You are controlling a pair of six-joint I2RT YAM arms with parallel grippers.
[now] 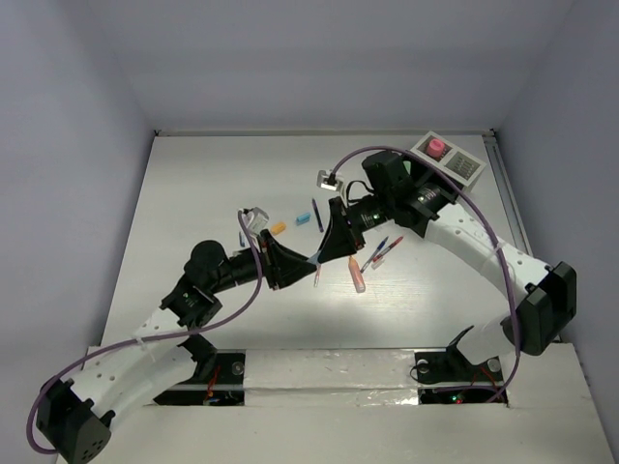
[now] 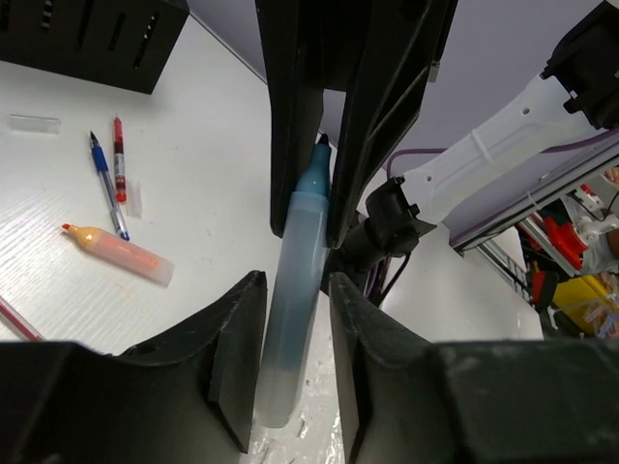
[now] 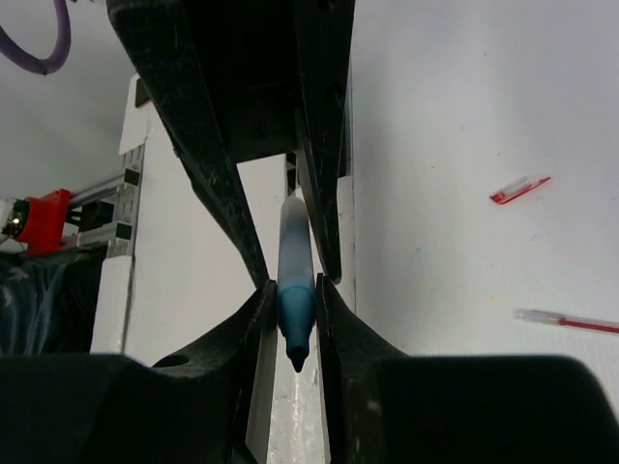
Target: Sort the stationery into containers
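Note:
A blue highlighter without its cap (image 2: 298, 275) hangs in the air between the two arms. My right gripper is shut on its blue tip end. My left gripper is open around the clear barrel, one finger on each side; in the right wrist view gaps show beside the barrel. On the table lie an orange highlighter (image 1: 357, 275), a blue pen (image 2: 108, 184), a red pen (image 2: 119, 159) and a thin red pen (image 1: 317, 275). A dark pen (image 1: 317, 215), a blue cap (image 1: 303, 218) and an orange cap (image 1: 279, 228) lie farther back.
At the back right stands a white divided container (image 1: 464, 166) with a pink item (image 1: 435, 148) in it. A black box (image 2: 92, 43) is partly hidden by the right arm from above. The left and back of the table are otherwise clear.

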